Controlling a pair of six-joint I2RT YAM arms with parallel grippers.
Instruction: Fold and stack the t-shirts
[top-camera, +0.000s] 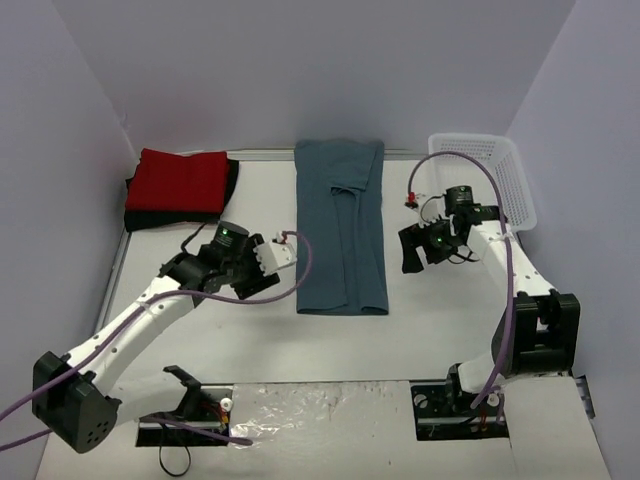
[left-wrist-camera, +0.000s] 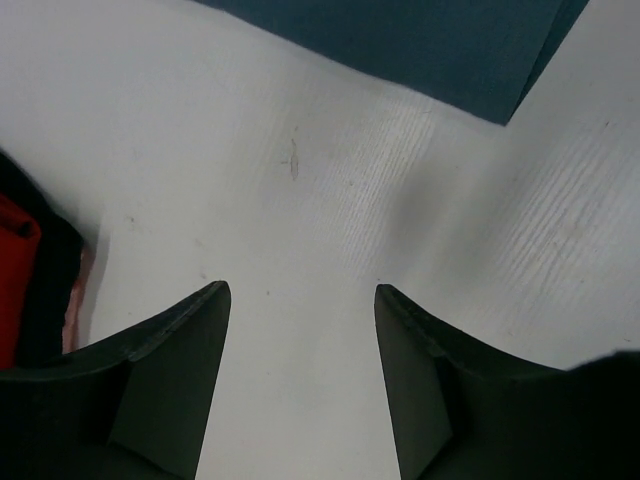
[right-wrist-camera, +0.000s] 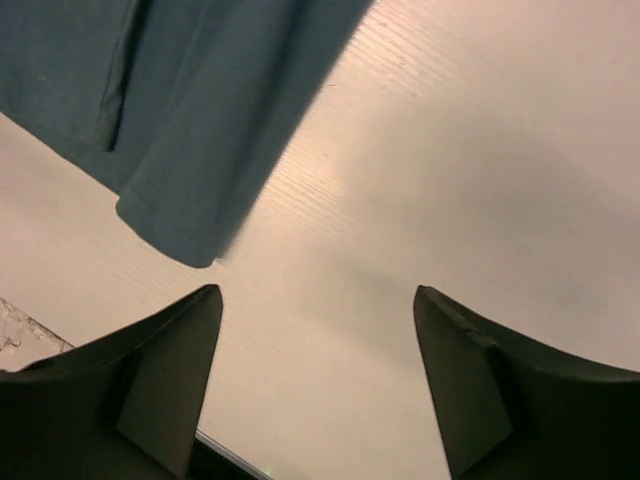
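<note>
A dark teal t shirt (top-camera: 320, 240) lies in a long narrow strip down the middle of the table, its sides folded inward. Its lower end (left-wrist-camera: 450, 75) shows at the top of the left wrist view, and a lower corner (right-wrist-camera: 190, 220) in the right wrist view. Left of the shirt hovers my left gripper (top-camera: 262, 282), its fingers (left-wrist-camera: 190, 370) apart over bare table. On the other side, my right gripper (top-camera: 415, 248) stands open, with only table between its fingers. Folded red cloth (top-camera: 185, 183) rests on black cloth (top-camera: 150, 220) at the back left.
An empty white basket (top-camera: 520, 205) stands at the back right, partly behind the right arm. Clear plastic (top-camera: 285, 425) covers the front edge between the arm bases. Bare table lies on both sides of the teal shirt.
</note>
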